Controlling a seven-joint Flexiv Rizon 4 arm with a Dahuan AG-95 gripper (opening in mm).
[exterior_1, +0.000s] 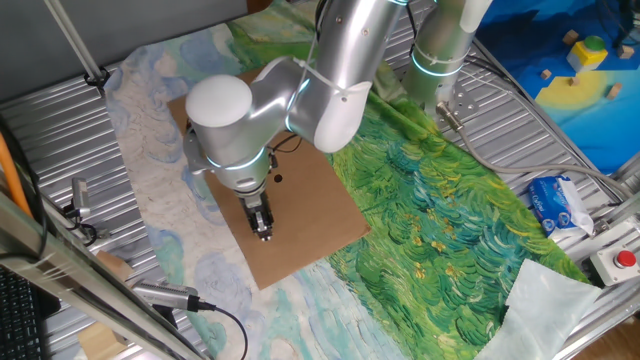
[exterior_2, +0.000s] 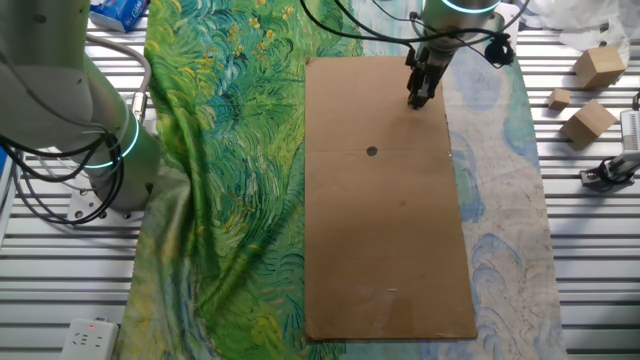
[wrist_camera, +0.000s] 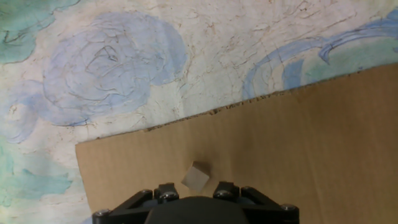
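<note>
A small brownish cube (wrist_camera: 196, 177) lies on the brown cardboard sheet (wrist_camera: 273, 143), close to one end of the sheet. In the wrist view my gripper has its two fingers well apart, with the cube appearing in line with the gap, just ahead of the tips. Whether the cube is between the fingers or still below them, I cannot tell. Exterior view 1 has the gripper (exterior_1: 264, 236) pointing down over the cardboard. From the other side, the gripper (exterior_2: 418, 100) is near the sheet's far right corner; I cannot make out the cube there.
A black dot (exterior_2: 372, 151) marks the cardboard. Wooden blocks (exterior_2: 598, 66) lie off the cloth at the right. A wipes pack (exterior_1: 558, 205) and a red button box (exterior_1: 622, 262) sit at the far right side. Most of the cardboard is clear.
</note>
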